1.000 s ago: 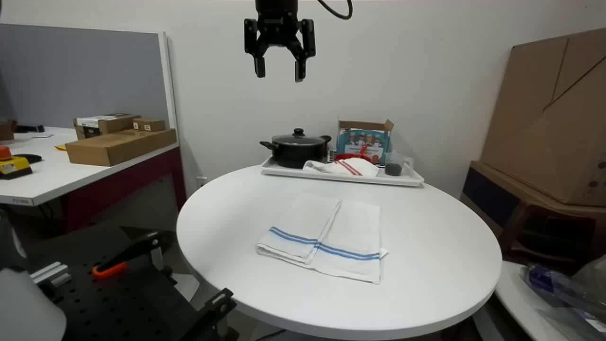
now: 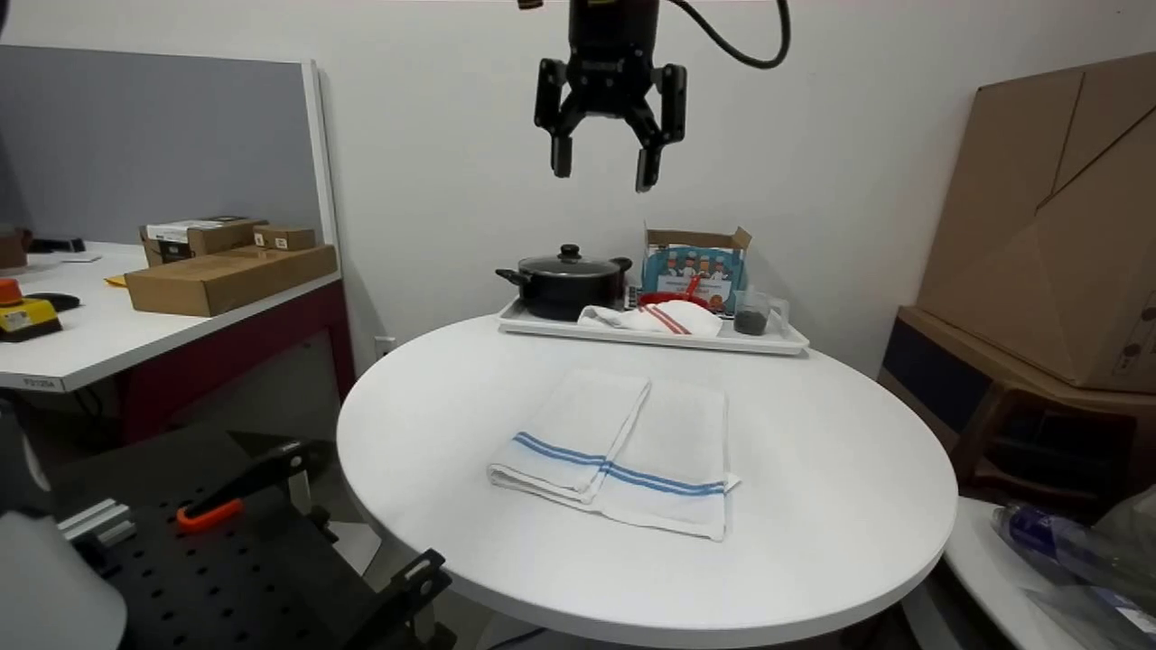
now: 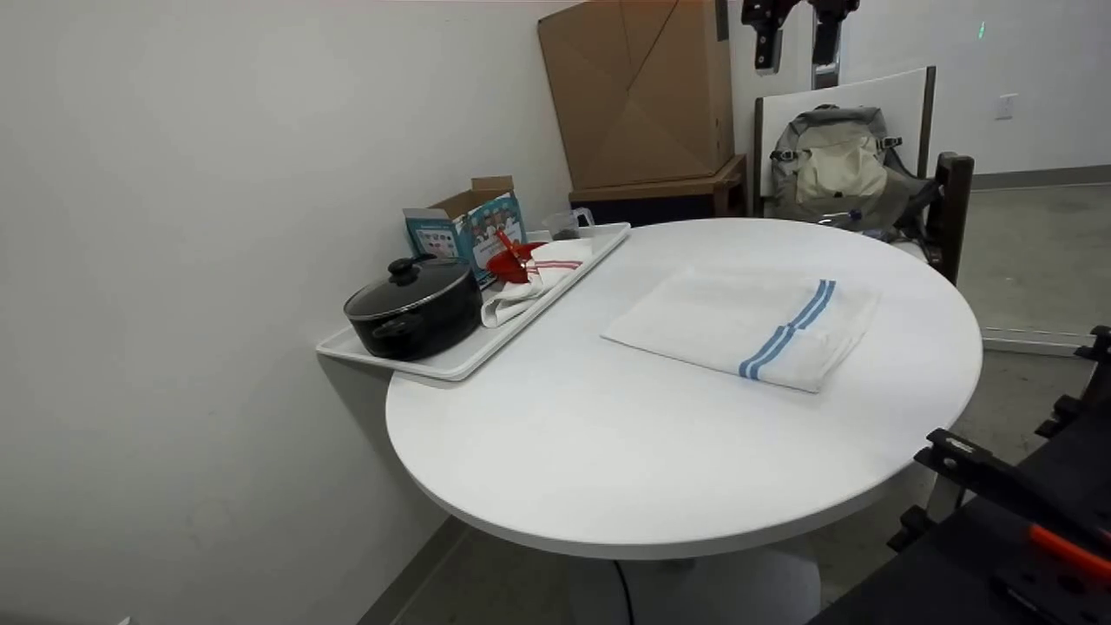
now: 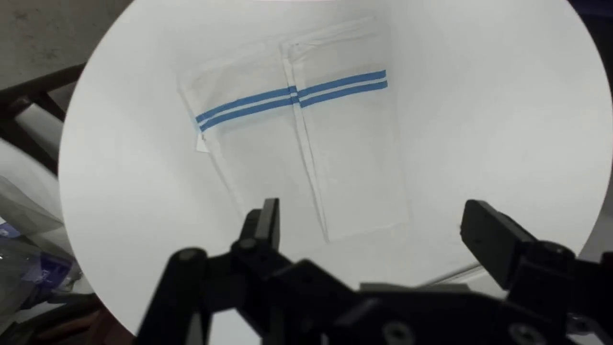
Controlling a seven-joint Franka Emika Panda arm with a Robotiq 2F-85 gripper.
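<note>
High above the round white table [image 2: 834, 466] hangs my gripper [image 2: 603, 173], its fingers wide apart and nothing between them. A white towel with two blue stripes [image 2: 661, 439] lies folded on the tabletop, well below the gripper and not touching it. One folded part covers the towel's left side in exterior view 1, and its edge runs down the middle. From the wrist, the towel [image 4: 350, 155] shows beyond the open fingers, with a small white tag at one side. The gripper's fingertips [image 3: 768, 50] appear at the top of exterior view 2.
At the table's wall side, a white tray [image 2: 520, 323] holds a lidded black pot [image 2: 569, 283], a red-striped cloth [image 2: 666, 316], a red item, a blue box [image 2: 694, 271] and a clear cup [image 2: 752, 314]. Bare tabletop surrounds the towel. Large cardboard boxes [image 2: 1040, 227] stand to the right.
In exterior view 1 the gripper has moved right and slightly lower, staying open. The towel and the tray's contents look the same.
</note>
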